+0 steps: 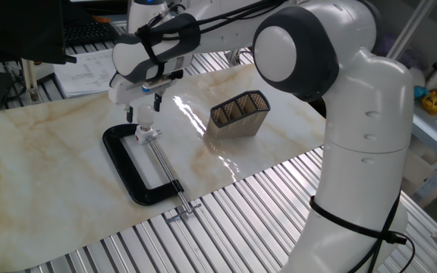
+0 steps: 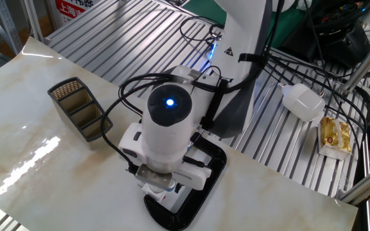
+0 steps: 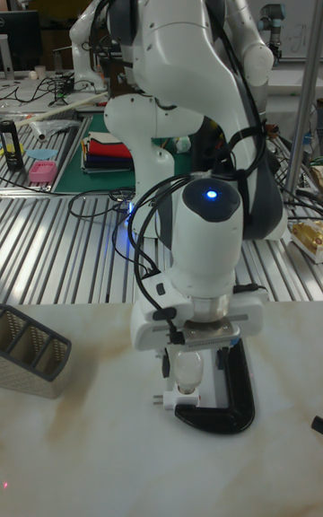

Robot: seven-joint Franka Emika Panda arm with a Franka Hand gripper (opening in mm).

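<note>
A clear light bulb (image 1: 146,117) stands upright in a white socket (image 1: 144,134), which is held at the end of a black C-clamp (image 1: 124,168) lying on the marbled board. My gripper (image 1: 143,108) is open just over it, with one dark fingertip to each side of the bulb's top; contact cannot be made out. In the third view the bulb (image 3: 188,370) shows below the gripper body, above the socket with its plug prongs pointing left. From the second view the arm hides most of the bulb, while the clamp (image 2: 218,168) remains partly visible.
A grey compartment holder (image 1: 240,115) with mesh walls stands apart from the clamp on the marbled board (image 1: 44,174). A large white bulb (image 2: 302,102) and a gold-and-white box (image 2: 334,138) rest on the slatted metal table. Much of the board is bare.
</note>
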